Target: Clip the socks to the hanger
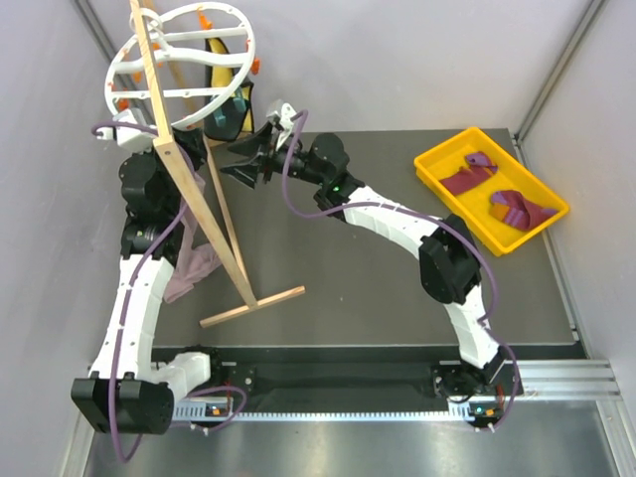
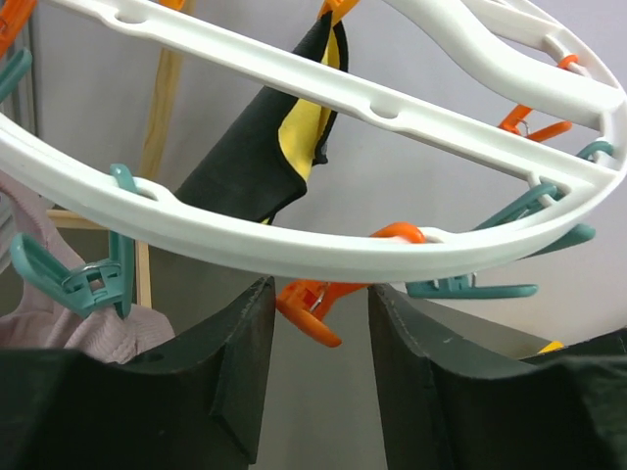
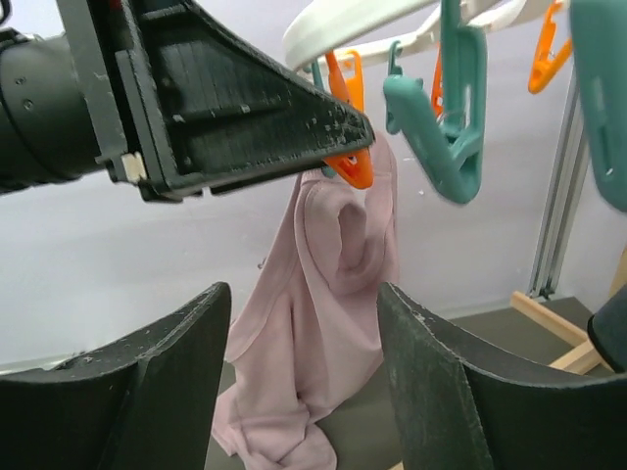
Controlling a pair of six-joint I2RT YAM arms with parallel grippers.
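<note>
The white round hanger [image 1: 179, 92] with orange and teal clips hangs on a wooden stand [image 1: 204, 214]. My left gripper is under the rim around an orange clip [image 2: 312, 313], its fingers part open; whether they touch it is unclear. My right gripper [image 1: 248, 159] is to the right of the stand, fingers apart and empty in the right wrist view. A black-and-yellow sock [image 1: 227, 89] and a pink cloth [image 3: 323, 274] hang from the hanger. Reddish-purple socks [image 1: 522, 211] lie in the yellow tray at right.
The yellow tray [image 1: 437, 179] stands at the right of the dark table [image 1: 348, 288], whose middle is mostly clear. The stand's foot [image 1: 224, 317] lies on the left part of the table. Walls enclose the sides and back.
</note>
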